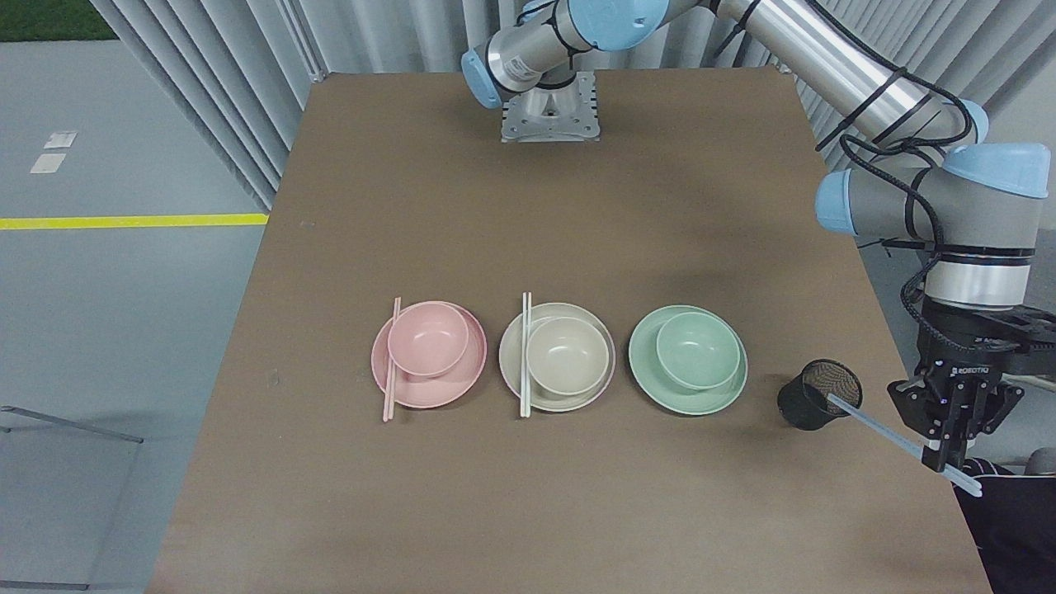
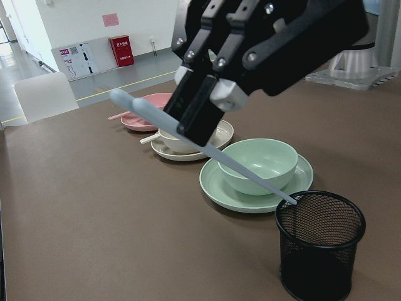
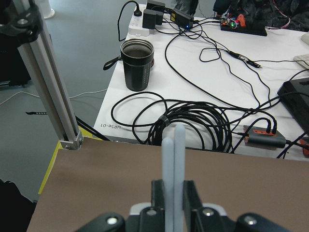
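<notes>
My gripper [image 1: 945, 450] is shut on a pair of pale blue chopsticks [image 2: 144, 108] [image 3: 173, 183] at the table's right edge, their far tips reaching the rim of the black mesh pen cup [image 2: 317, 251] [image 1: 819, 394]. Left of the cup stand a green bowl [image 1: 697, 346] on its plate, a cream bowl [image 1: 567, 351] on a plate with cream chopsticks [image 1: 525, 386] along its left side, and a pink bowl [image 1: 428, 338] on a plate with pink chopsticks [image 1: 390, 386].
My own arm's base [image 1: 549, 119] stands at the back of the brown table [image 1: 554, 218]. The table's front is clear. In the wrist view, a side table holds coiled cables [image 3: 203, 125], electronics and a dark tumbler [image 3: 136, 67].
</notes>
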